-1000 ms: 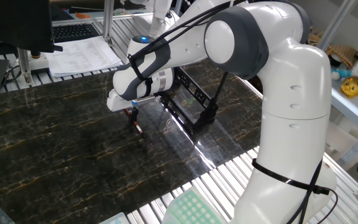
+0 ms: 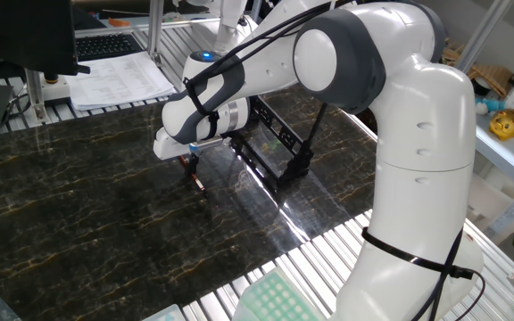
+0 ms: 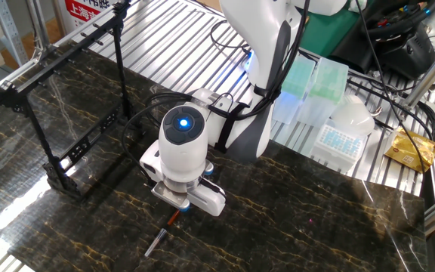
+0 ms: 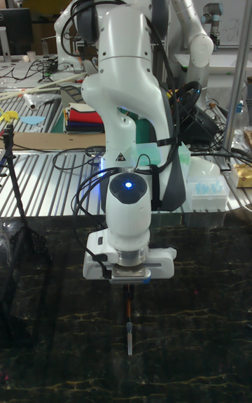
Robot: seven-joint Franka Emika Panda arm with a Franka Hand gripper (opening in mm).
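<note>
A thin brush-like stick (image 2: 200, 185) with a reddish-brown shaft and a pale end is on or just above the dark marbled tabletop (image 2: 78, 214). In exterior view 2 the stick (image 3: 155, 242) slants out from beneath the hand, pale end farthest away. My gripper (image 2: 192, 168) points down, low over the table, its dark fingertips at the stick's shaft. The hand body covers the fingers from above, so whether they are closed around the shaft cannot be made out. From the front, the stick (image 4: 129, 339) shows below the hand, its upper part hidden.
A black open frame rack (image 3: 89, 143) stands beside the arm. Behind the table edge sit translucent boxes (image 3: 327, 79) and a white tip box (image 3: 340, 146). Papers (image 2: 119, 82) and a keyboard (image 2: 105, 45) lie beyond another edge. Much of the dark tabletop is bare.
</note>
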